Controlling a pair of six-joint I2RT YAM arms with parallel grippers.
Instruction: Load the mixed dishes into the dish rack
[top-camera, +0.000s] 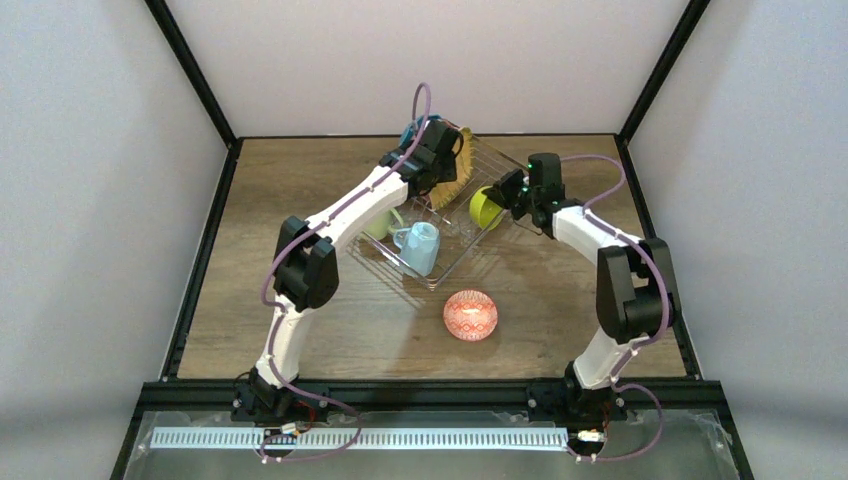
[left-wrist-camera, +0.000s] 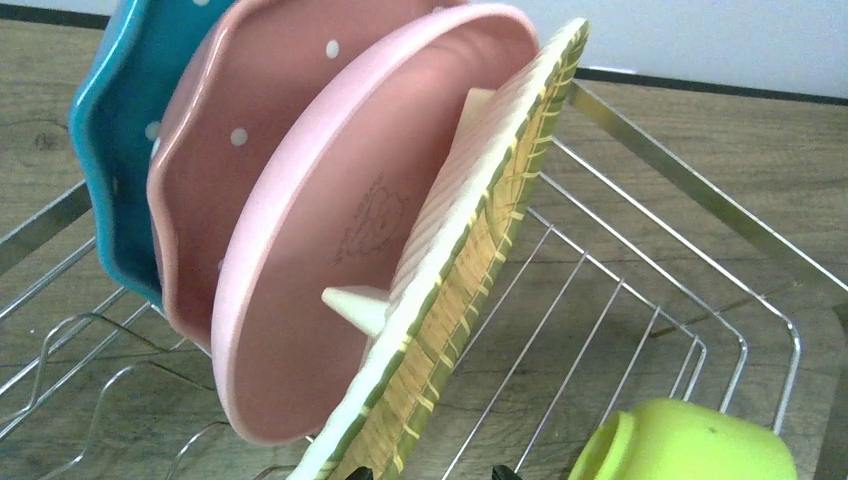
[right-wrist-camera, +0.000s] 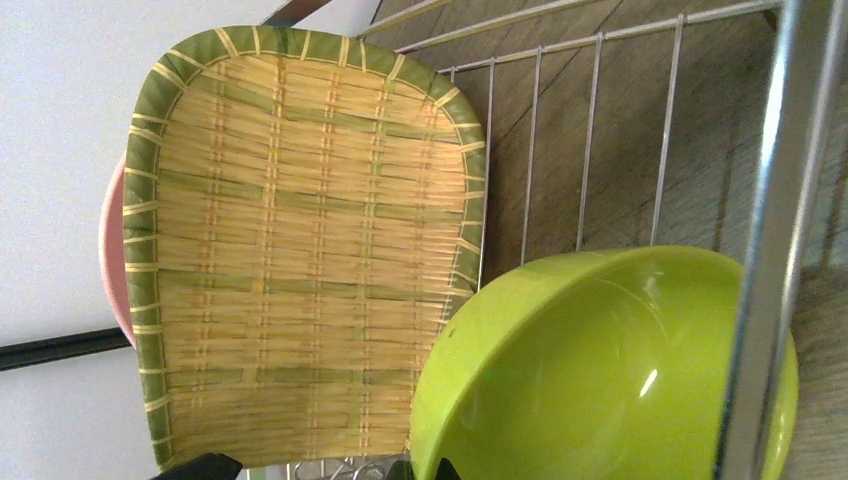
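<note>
In the right wrist view my right gripper is shut on the rim of a lime green bowl, which is tilted inside the rack's near rail. The wire dish rack stands mid-table. My left gripper is open, its fingertips apart at the bottom of the left wrist view, close by the lower edge of a woven bamboo tray. That tray leans upright beside a light pink plate, a wavy pink plate and a blue plate. Also racked are a light blue mug and a pale green mug.
A red-and-white patterned bowl sits on the table in front of the rack. Open wooden table surrounds it to the left and right. The rack's metal rail crosses in front of the green bowl.
</note>
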